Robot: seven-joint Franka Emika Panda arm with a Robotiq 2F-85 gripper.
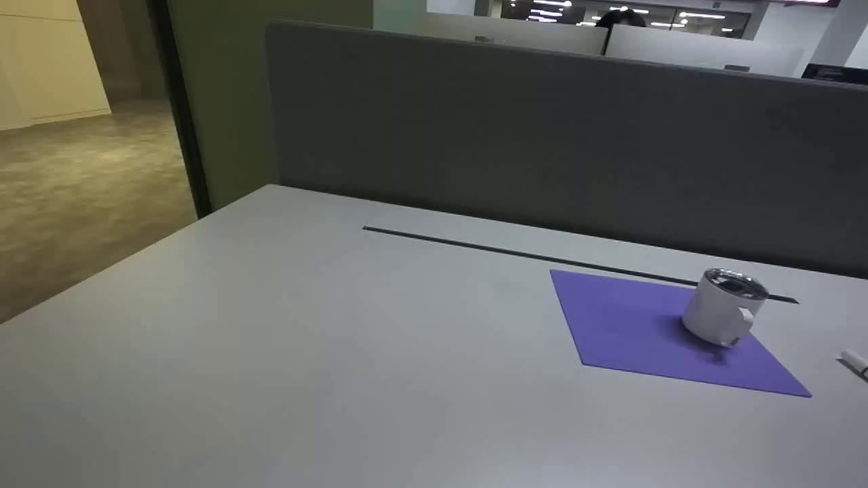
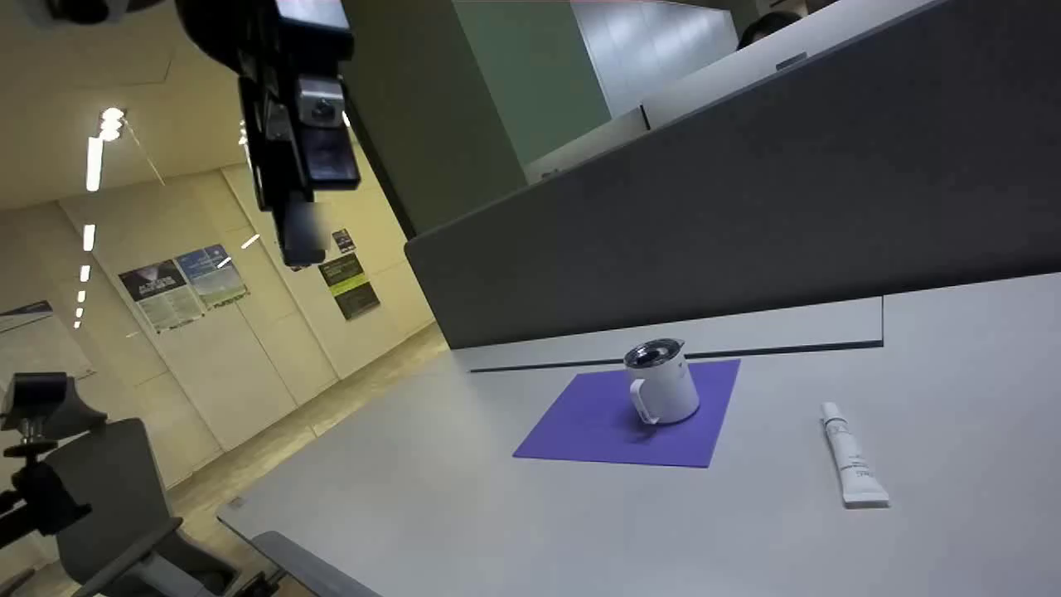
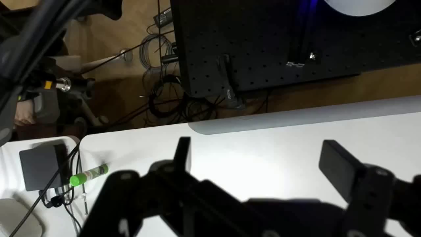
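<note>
A white mug [image 1: 714, 316] with a clear lid stands upright on a purple mat [image 1: 626, 321]. In exterior view 2 the mug [image 2: 664, 386] shows its handle towards the left, on the same mat [image 2: 567, 433]. A white tube [image 2: 853, 459] lies on the bare table to the right of the mat. My gripper is open in the wrist view, its fingers wide apart with only white table surface beneath. High at the upper left of exterior view 2, the gripper [image 2: 303, 224] hangs well away from mug and tube.
A dark partition [image 1: 561, 138] closes off the table's back. In the wrist view, a green-capped tube [image 3: 89, 175] and a black box [image 3: 44, 167] with cables sit at the left. The table's left half [image 1: 285, 341] is clear.
</note>
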